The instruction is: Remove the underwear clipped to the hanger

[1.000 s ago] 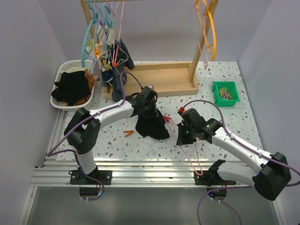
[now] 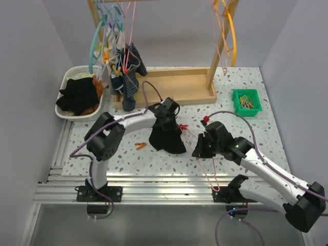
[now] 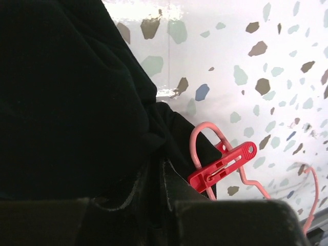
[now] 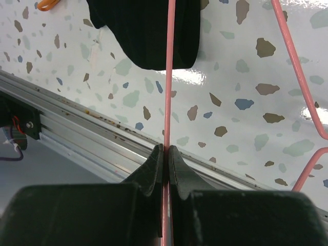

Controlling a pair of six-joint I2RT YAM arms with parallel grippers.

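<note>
Black underwear lies spread on the speckled table, its upper part covered by my left arm. In the left wrist view, a red clip sits at the cloth's corner, beside a loop of the pink hanger. My left gripper is down at the black cloth near that clip; its dark fingers blend into the fabric, so how far apart they stand is unclear. A straight pink bar of the hanger runs between the fingertips of my right gripper, which is shut on it.
An orange clip lies left of the underwear. A white basket with dark and brown cloth stands at the back left, a green box of clips at the back right. Hangers and clothes dangle from the wooden rack.
My left gripper has come forward and slightly right over the underwear, its arm lower. The right arm has shifted a little to the right; the hanger stays nearly in place.
</note>
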